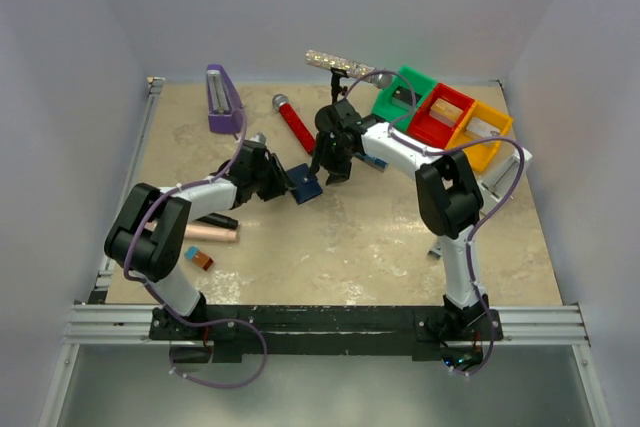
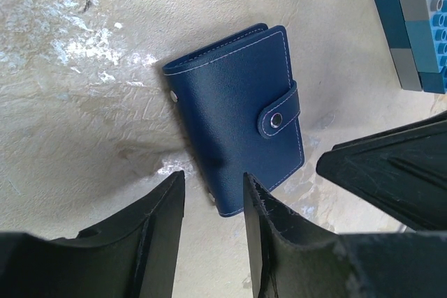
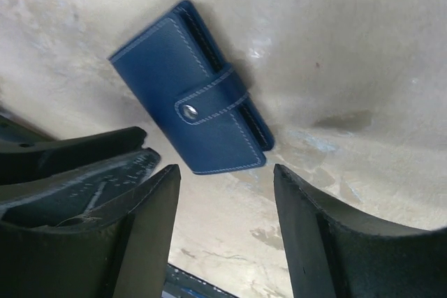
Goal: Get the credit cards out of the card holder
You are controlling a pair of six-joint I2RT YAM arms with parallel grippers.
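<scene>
The dark blue card holder [image 1: 307, 190] lies flat on the table between my two grippers. Its snap strap is fastened in the left wrist view, where the whole holder [image 2: 241, 116] shows, and no cards can be seen. My left gripper is partly open, its fingertips apart near the spine-side corner, nothing between them. The right gripper stands wide open by the edge below the strap, with the holder [image 3: 188, 95] beyond its fingertips and nothing gripped. Part of the other gripper's black body intrudes into each wrist view.
Behind the holder lie a red microphone [image 1: 295, 125] and a black stand [image 1: 338, 87] carrying a silvery microphone [image 1: 348, 68]. Green, red [image 1: 440, 115] and yellow bins fill the back right. A purple holder [image 1: 223, 102] stands back left. The front middle of the table is clear.
</scene>
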